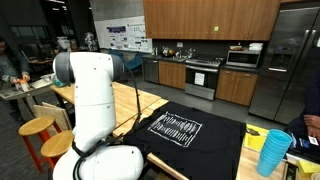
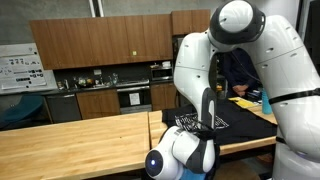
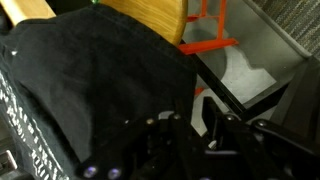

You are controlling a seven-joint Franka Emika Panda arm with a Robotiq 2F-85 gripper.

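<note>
A black cloth with white lettering [image 1: 180, 130] lies spread over the wooden table. Its printed part [image 3: 25, 135] runs along the left of the wrist view, and a plain dark corner of the cloth [image 3: 150, 65] reaches toward the middle. Low in that same view, my dark gripper hangs close over this corner by the table's edge. Black fingers blend into black fabric, so the gap between them and any contact with the cloth cannot be made out. In exterior view 1 the gripper is hard to pick out beside the arm.
A stack of light blue cups stands at the table's right end. Stools [image 1: 38, 125] with wooden tops and orange legs are on the floor at the left. The wooden table [image 2: 80, 142] is bare on its left part in exterior view 2.
</note>
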